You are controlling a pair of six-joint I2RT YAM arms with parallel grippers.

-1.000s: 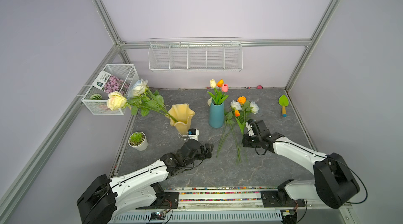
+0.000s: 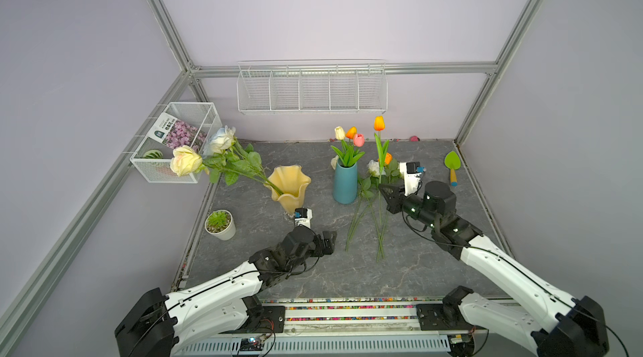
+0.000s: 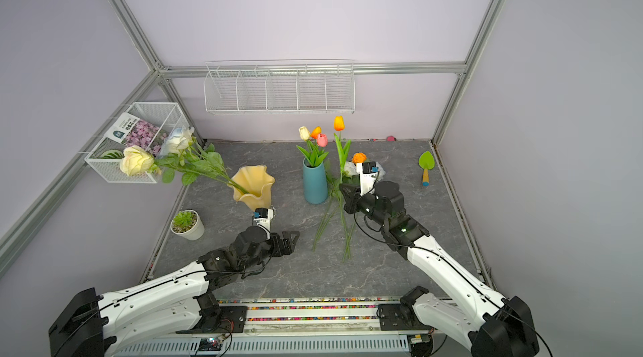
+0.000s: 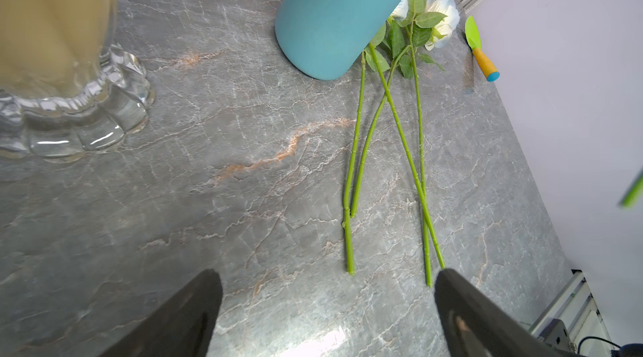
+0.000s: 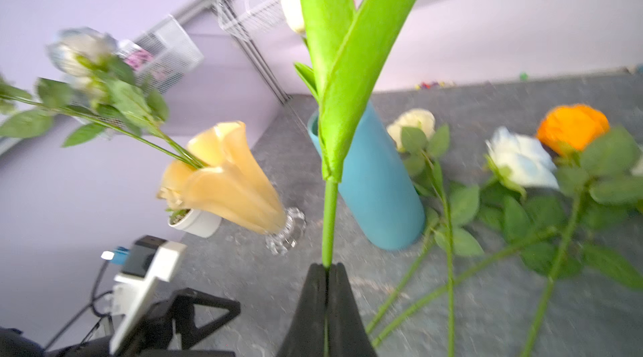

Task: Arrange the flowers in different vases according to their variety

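My right gripper is shut on the green stem (image 5: 329, 223) of an orange tulip (image 2: 379, 122), raised upright just right of the blue vase (image 2: 345, 185), which holds white, orange and pink tulips. The cream fluted vase (image 3: 252, 183) holds white and pale-yellow roses (image 3: 137, 160) leaning left. Several loose roses, white (image 5: 519, 159) and orange (image 5: 572, 126), lie right of the blue vase with stems toward the front. My left gripper is open and empty above the front middle of the table, below the vases.
A potted succulent (image 2: 219, 223) stands front left. A basket (image 2: 140, 162) hangs at the left, an empty rack (image 2: 311, 92) on the back wall. A toy trowel (image 2: 452, 164) lies at the right edge. The front table area (image 2: 355, 280) is otherwise clear.
My right arm has risen, lifting the orange tulip from among the loose flowers to above the blue vase's height. The left arm has shifted very slightly.
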